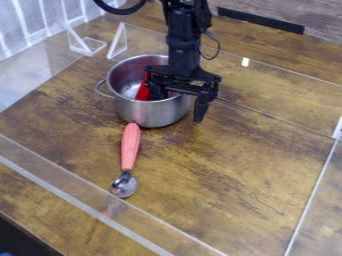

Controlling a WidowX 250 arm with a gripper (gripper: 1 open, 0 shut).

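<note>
A steel pot point(127, 110) stands on the wooden table, with a red object point(143, 92) inside it. The black gripper point(181, 100) is down over the pot's right side and rim; whether its fingers are open or shut on the rim is hard to tell. A pink-handled utensil point(130, 150) with a metal end lies in front of the pot.
The wooden table point(254, 180) is clear to the right and front. A white edge or wall runs along the upper left.
</note>
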